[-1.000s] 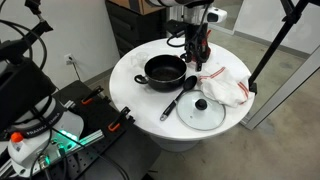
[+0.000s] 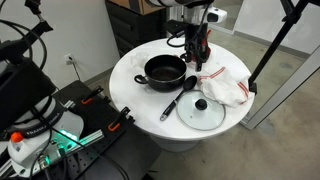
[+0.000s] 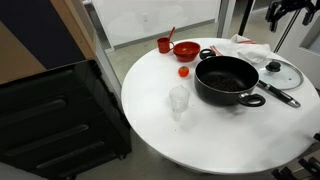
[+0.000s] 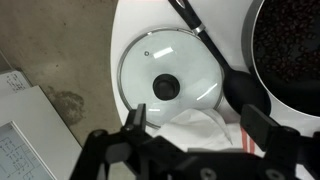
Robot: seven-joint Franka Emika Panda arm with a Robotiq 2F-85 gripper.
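My gripper stands open in the wrist view, its dark fingers apart at the bottom with nothing seen held between them. It hangs above the table, around the pot and cloth in exterior view 1. The black pot (image 3: 227, 78) has two handles and, in the wrist view, dark small pieces inside. Beside it lies a black spoon (image 2: 180, 97). A glass lid (image 4: 171, 70) with a black knob rests flat on the table, apart from the pot. Next to the lid is a crumpled white cloth (image 2: 226, 86) with red stripes.
The round white table (image 3: 150, 108) carries everything. A red bowl (image 3: 187, 49), a red cup (image 3: 165, 45), a tomato (image 3: 183, 71) and a clear crumpled item (image 3: 180, 99) are near the pot. Bare tabletop shows at the front left in exterior view 2.
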